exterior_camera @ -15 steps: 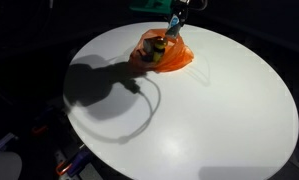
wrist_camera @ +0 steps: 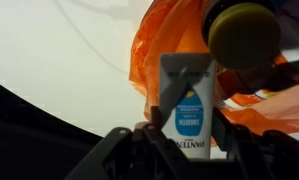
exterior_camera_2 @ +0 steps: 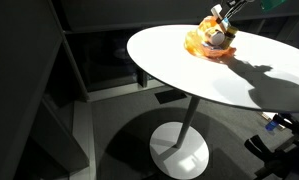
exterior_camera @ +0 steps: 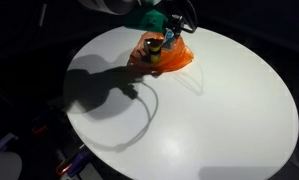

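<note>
My gripper is shut on a white Pantene bottle [wrist_camera: 189, 112] with a blue label patch, its far end pointing away from the fingers. In the wrist view the bottle overlaps an orange plastic bag [wrist_camera: 147, 62]. Exterior view 1 puts this bag [exterior_camera: 175, 60] near the table's far edge, with the gripper right above it. Whether the bottle touches the bag or its contents, I cannot tell. A container with a yellow lid [wrist_camera: 244, 35] stands in the bag, close beside the bottle.
The round white table [exterior_camera: 214, 115] is bare apart from the bag, with wide free room in front and to the right. Shadows of the arm fall across its left part. Exterior view 2 shows the table's pedestal base [exterior_camera_2: 179, 158] on the floor.
In exterior view 1 the gripper and the bottle have come down and slightly left, over the orange bag. The bag has stayed in place.
</note>
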